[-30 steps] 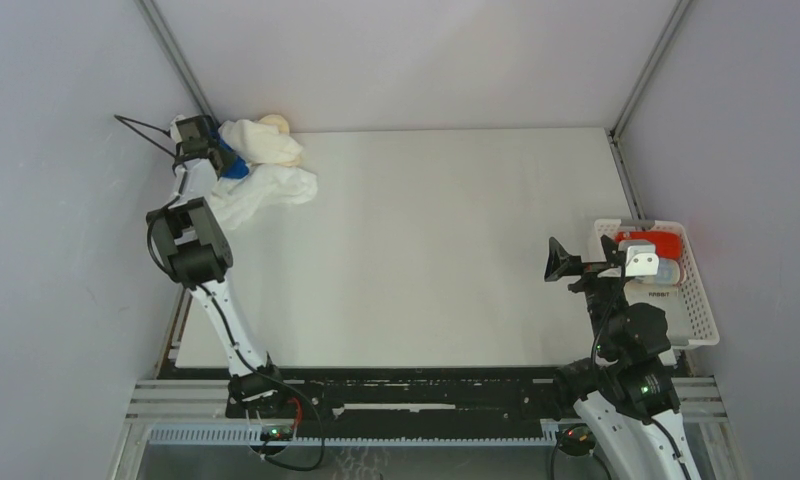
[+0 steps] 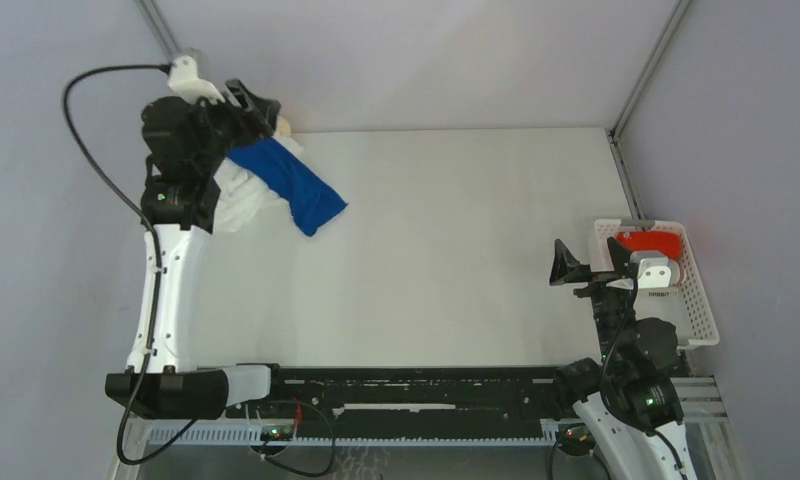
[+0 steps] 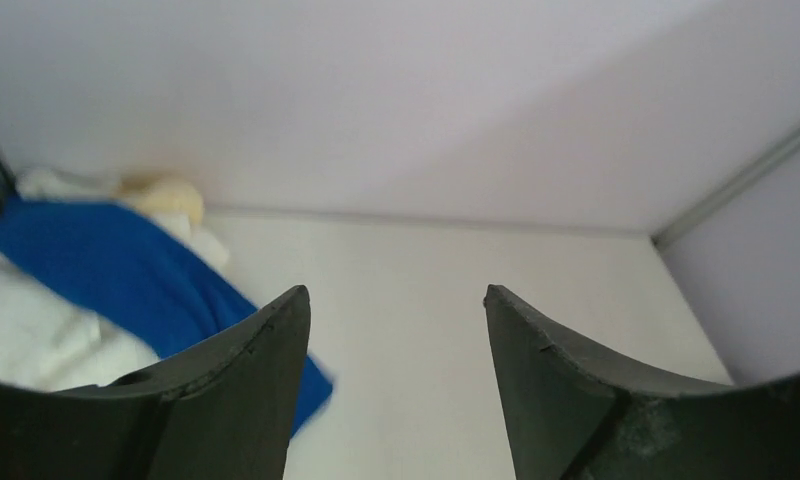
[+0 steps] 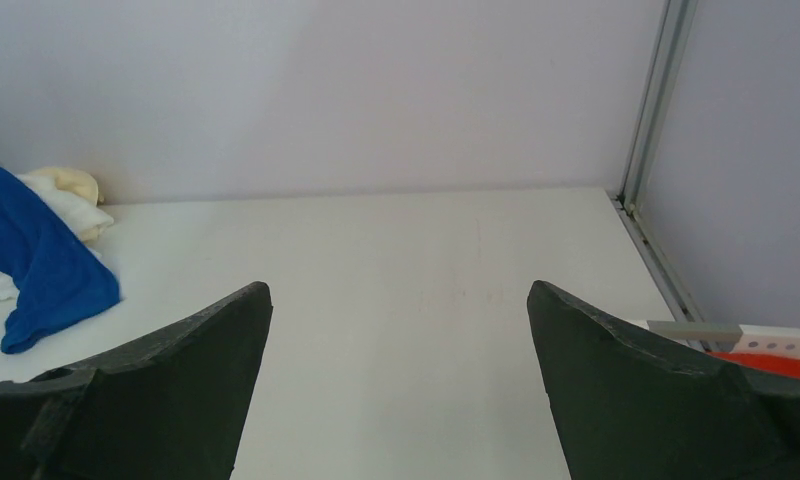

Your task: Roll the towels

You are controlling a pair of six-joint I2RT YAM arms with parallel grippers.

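A blue towel point(image 2: 301, 190) lies slantwise over the white towels point(image 2: 234, 200) at the table's back left corner, its near end spread onto bare table. In the left wrist view the blue towel point(image 3: 146, 275) shows left of the fingers, its edge poking just past the left finger into the gap. My left gripper point(image 2: 257, 100), blurred from above, is raised over that pile and stands open, nothing held between its fingers. At the front right my right gripper point(image 2: 586, 248) is open and empty, far from the towels. Its wrist view shows the blue towel point(image 4: 51, 270) at the far left.
A beige cloth point(image 4: 73, 183) sits at the back of the pile. To the right stands a white basket point(image 2: 704, 300) with a red item point(image 2: 651, 243) inside. The table point(image 2: 426, 250) is bare through its middle. Walls rise at the back and both sides.
My left arm has risen and swung up from the corner. The blue towel, mostly hidden before, now stretches out toward the front right over the white towels. The right arm has barely moved.
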